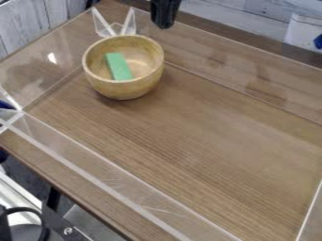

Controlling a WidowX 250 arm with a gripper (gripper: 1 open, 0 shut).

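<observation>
A wooden bowl (136,79) stands on the wooden table (201,141) in the upper left, with a green block (119,66) lying inside it. The dark gripper (164,15) is at the top edge, above and behind the bowl and mostly out of frame; its fingers are too small and dark to read.
A clear pronged object (113,26) stands just behind the bowl. A white object (302,30) is at the top right corner. Black cables (21,218) lie at the lower left. The middle and right of the table are clear.
</observation>
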